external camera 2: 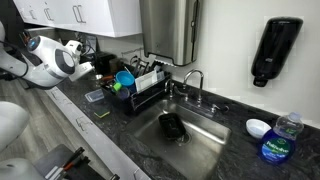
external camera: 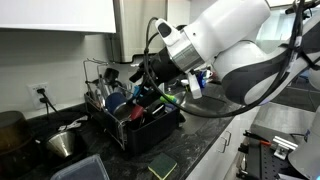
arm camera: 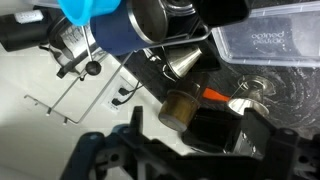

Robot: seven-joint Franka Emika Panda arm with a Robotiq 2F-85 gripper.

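Observation:
My gripper stands open in the wrist view, with its dark fingers (arm camera: 258, 126) apart and nothing held. Between and beyond them lie a brown pot (arm camera: 178, 110), a metal cup (arm camera: 184, 62) and an orange-handled utensil (arm camera: 214, 95). A dark blue mug (arm camera: 128, 30) and a light blue cup (arm camera: 76, 9) show at upper left. In exterior view 1 the white arm (external camera: 225, 60) reaches in from the right, its wrist end near the dish rack (external camera: 150, 132); the fingertips are hard to make out there.
A green-and-yellow sponge (external camera: 162, 165) and a grey tray (external camera: 88, 168) lie on the dark counter. Dark pots (external camera: 14, 130) stand at the left by the wall. In exterior view 2, a sink (external camera 2: 185, 140), a faucet (external camera 2: 200, 85) and a blue bottle (external camera 2: 280, 140) are farther right.

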